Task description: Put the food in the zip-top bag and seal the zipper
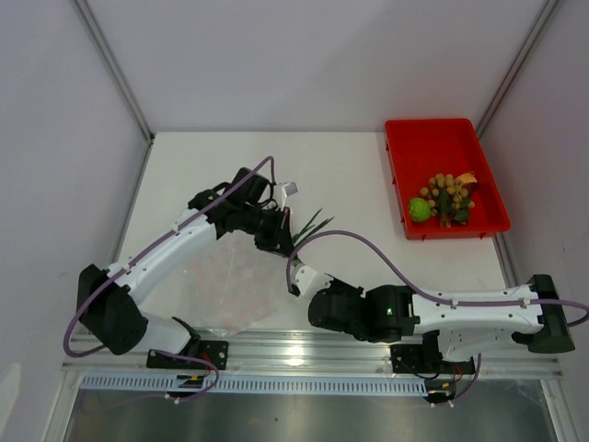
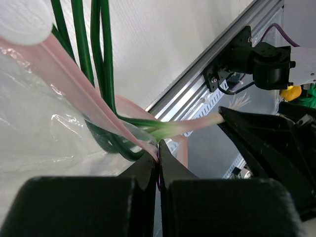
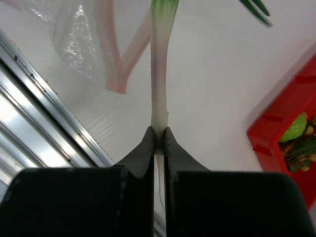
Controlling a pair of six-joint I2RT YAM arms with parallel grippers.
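Note:
The clear bag (image 1: 225, 285) lies at the table's front left, its pink zip edge (image 2: 74, 74) running into my left gripper, which is shut on it. My right gripper is shut on the white stalk (image 3: 159, 94) of a green onion near its root end. Dark green leaves (image 2: 81, 39) bend back beside the pink edge, and a bend of them shows through the film. In the top view leaf tips (image 1: 315, 227) stick out right of the left gripper. Whether the leaves lie inside the bag mouth I cannot tell.
At the back right stands a red bin (image 1: 433, 143) holding a round green item (image 1: 419, 210) and a bunch of yellowish produce (image 1: 448, 193). A metal rail (image 1: 294, 341) borders the table's front. The back of the table is otherwise clear.

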